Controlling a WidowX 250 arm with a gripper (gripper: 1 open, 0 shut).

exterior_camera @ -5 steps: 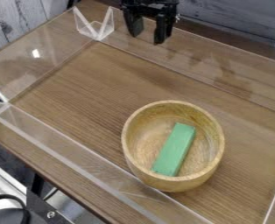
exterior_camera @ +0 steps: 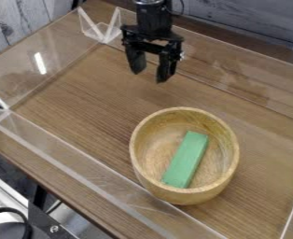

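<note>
The black gripper (exterior_camera: 152,58) is at the top middle of the camera view, over the wooden surface; its fingers point down, and whether they are open or shut is unclear. A round tan bowl (exterior_camera: 146,161) sits in the lower middle, with a green bar (exterior_camera: 187,159) lying in it, well away from the gripper.
The wooden floor (exterior_camera: 75,103) is clear around the gripper and bowl. A clear plastic edge runs along the left and lower left. A black cable lies at the bottom left corner.
The gripper has come down the view from the back, toward the bowl. The bowl and green bar look unmoved.
</note>
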